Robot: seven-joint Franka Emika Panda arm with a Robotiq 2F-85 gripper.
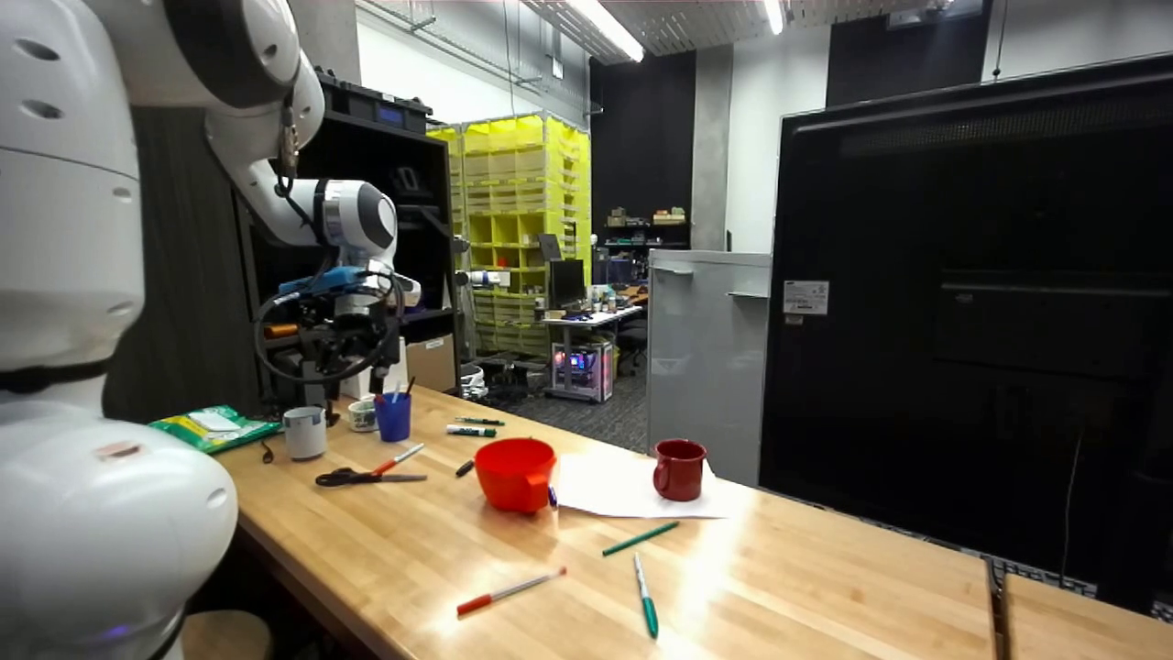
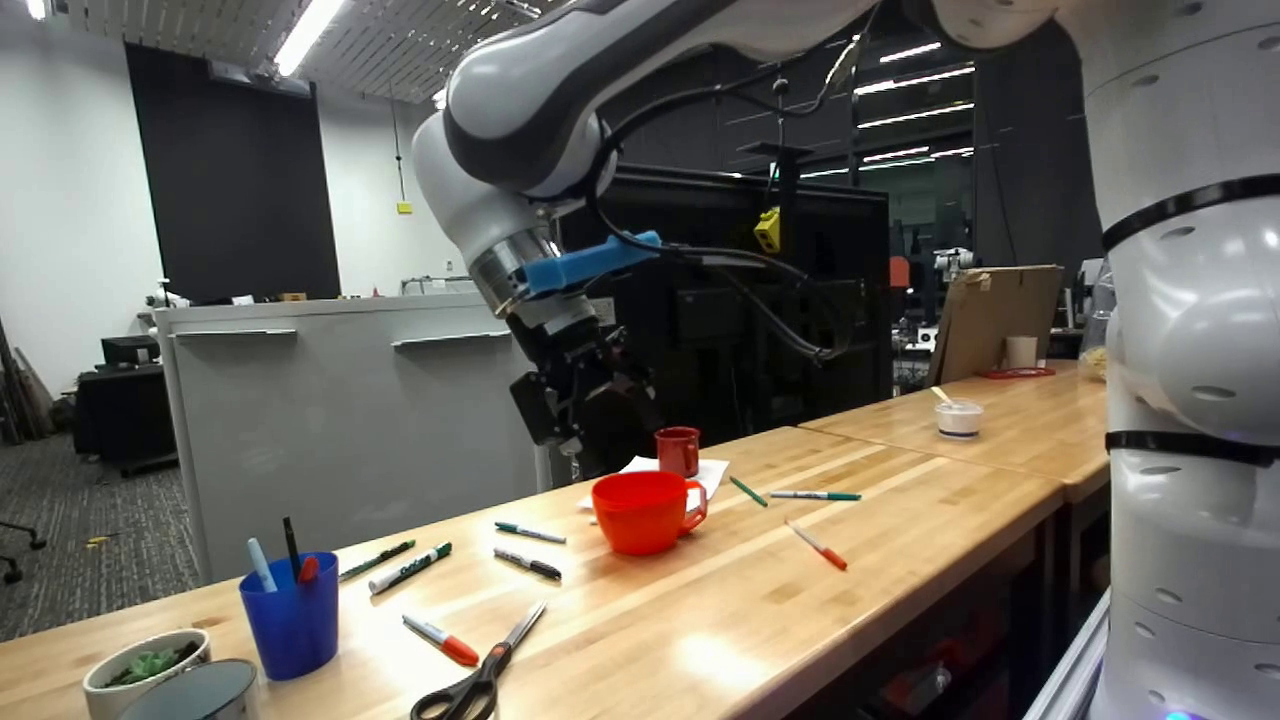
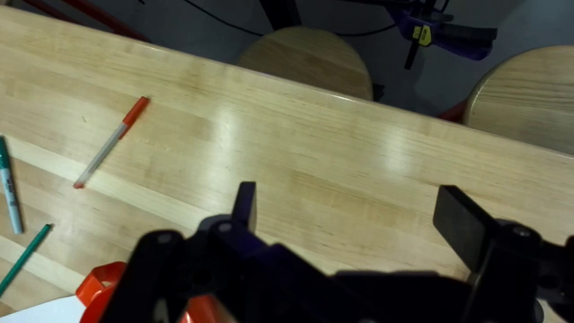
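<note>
My gripper is open over the table, its fingers (image 3: 463,226) wide apart with only bare wood seen between them. In exterior view 2 the gripper (image 2: 596,434) hangs at a tilt, above the tabletop. A red bowl-like cup with a handle (image 2: 639,514) stands upright; the wrist view shows part of this cup (image 3: 102,280) behind the gripper's left side. A dark red mug (image 1: 679,471) stands on white paper (image 1: 599,484). An orange-capped pen (image 3: 110,142), a teal-capped marker (image 3: 10,188) and a green pencil (image 3: 26,258) lie loose.
Scissors (image 2: 480,684), a blue pen cup (image 2: 292,618), a grey mug (image 1: 304,433), a small plant pot (image 2: 146,666) and a green packet (image 1: 213,428) occupy one end. Several markers lie nearby. A white tub (image 2: 959,418) stands far off. The near table strip is clear.
</note>
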